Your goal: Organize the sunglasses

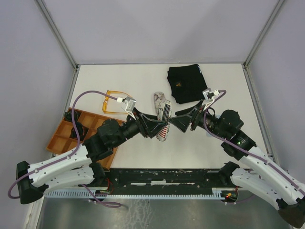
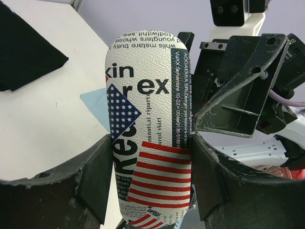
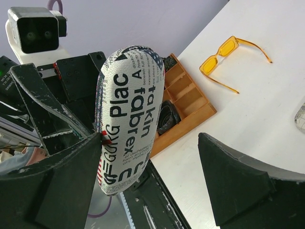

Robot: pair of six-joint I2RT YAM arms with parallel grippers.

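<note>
A printed glasses case with a US flag pattern [image 2: 150,119] is held upright in my left gripper, which is shut on it. My right gripper is open at the case, one finger against or very close to its side and the other apart. Yellow sunglasses [image 3: 228,47] lie on the white table. A wooden compartment box [image 3: 190,107] with dark items sits at the left, partly hidden by my left arm.
A black cloth [image 1: 186,81] lies at the back right, a patterned case [image 1: 159,98] at the middle back. A light blue cloth [image 2: 95,107] is partly behind the right arm. The back left of the table [image 1: 114,76] has the yellow sunglasses on it.
</note>
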